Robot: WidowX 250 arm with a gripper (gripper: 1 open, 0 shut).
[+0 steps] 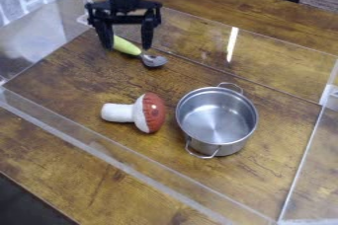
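My black gripper (125, 28) hangs over the back left of the wooden table, open, directly above a yellow-green elongated object (126, 45). A small silver spoon-like piece (153, 59) lies at that object's right end; I cannot tell if they are joined. A red-and-white mushroom-shaped toy (149, 112) lies on its side at the front middle. A steel pot (214, 120) with two handles stands to its right.
Clear low walls border the table (66, 150) at the left, front and right. The middle and back right of the surface are mostly free, and the pot takes up the front right.
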